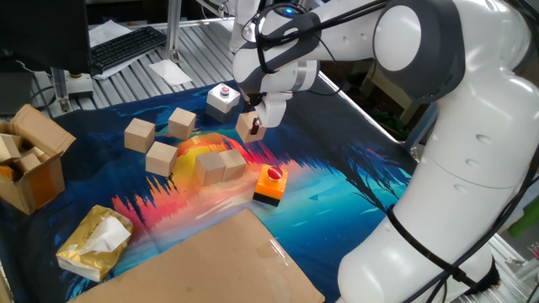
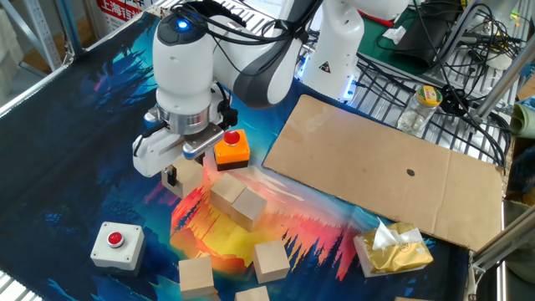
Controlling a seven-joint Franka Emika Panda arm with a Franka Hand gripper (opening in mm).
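A wooden block [image 1: 249,127] stands at the right end of a group of like blocks, in front of the white button box. My gripper [image 1: 256,124] is low at this block, with a dark finger [image 2: 171,176] against its near side in exterior view 2. The other finger is hidden, so whether the fingers press on the block cannot be told. In exterior view 2 the same block [image 2: 184,178] is partly covered by the white hand. Two blocks [image 2: 227,192] [image 2: 248,209] sit side by side near it. Other blocks [image 1: 140,135] [image 1: 181,124] [image 1: 161,158] stand apart to the left.
An orange box with a red button [image 1: 270,184] and a white button box [image 2: 118,247] flank the blocks. A cardboard sheet [image 1: 206,265], a gold tissue pack [image 1: 95,242] and an open carton of blocks [image 1: 34,172] lie around. The mat's dark far-right area is clear.
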